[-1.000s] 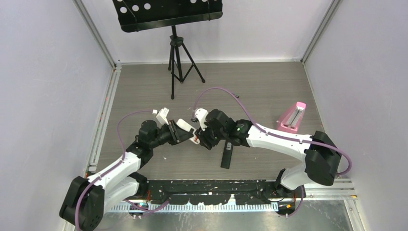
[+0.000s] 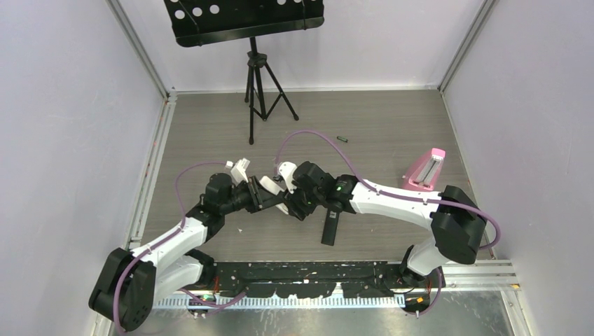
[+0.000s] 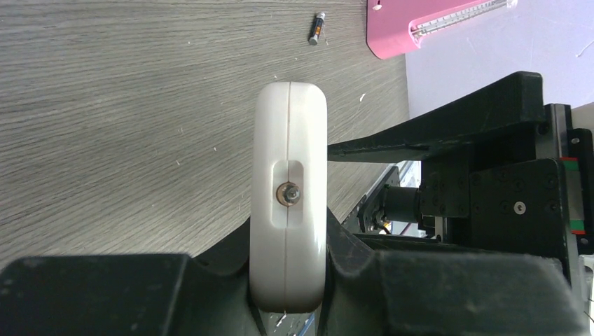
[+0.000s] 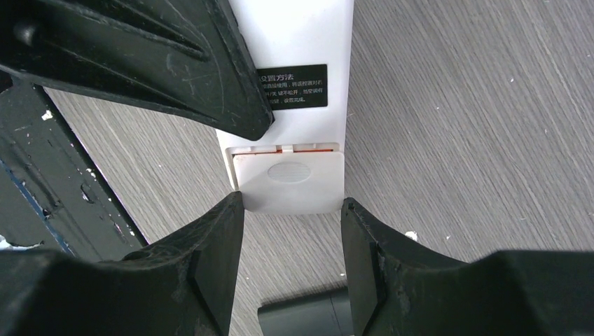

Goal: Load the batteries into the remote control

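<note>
The white remote control (image 3: 288, 133) is clamped in my left gripper, its end facing that camera. In the right wrist view its back (image 4: 294, 42) carries a black label, and a finger of the left gripper crosses it at upper left. A white battery cover (image 4: 291, 178) lies over the lower part of the back, with a thin orange line showing along its upper edge. My right gripper is shut on this cover, one fingertip at each side. The cover hides the battery compartment's contents. One small battery (image 2: 342, 139) lies loose on the table's far side.
A dark flat oblong object (image 2: 330, 227) lies on the table below the right gripper. The pink holder (image 2: 425, 170) stands at the right. A black music stand (image 2: 257, 77) is at the back. Much of the grey tabletop (image 2: 210, 126) is bare.
My right gripper has shifted slightly left, closer to the remote's end. The orange area visible there a second ago is now covered. The left arm has moved only slightly.
</note>
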